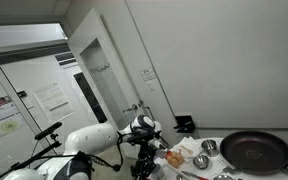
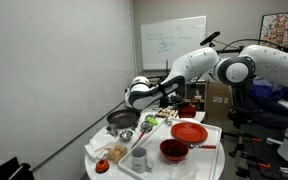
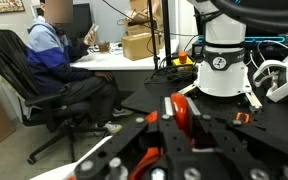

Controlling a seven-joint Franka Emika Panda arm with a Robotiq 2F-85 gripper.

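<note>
Red material (image 3: 180, 113) rises between the fingers in the wrist view, where my gripper appears shut on it; its full shape is hidden by the gripper. In exterior view 2 a small red object (image 2: 187, 111) shows at my gripper (image 2: 184, 103), above and behind a red plate (image 2: 189, 131) on the white tray. My gripper (image 1: 144, 167) is low and dark at the bottom of exterior view 1, with its fingertips hard to make out.
A red bowl (image 2: 173, 151) and a white cup (image 2: 139, 158) stand near the tray's front. A black pan (image 1: 254, 151) lies on the table, with small metal bowls (image 1: 210, 147) beside it. A seated person (image 3: 59, 55) is in the background.
</note>
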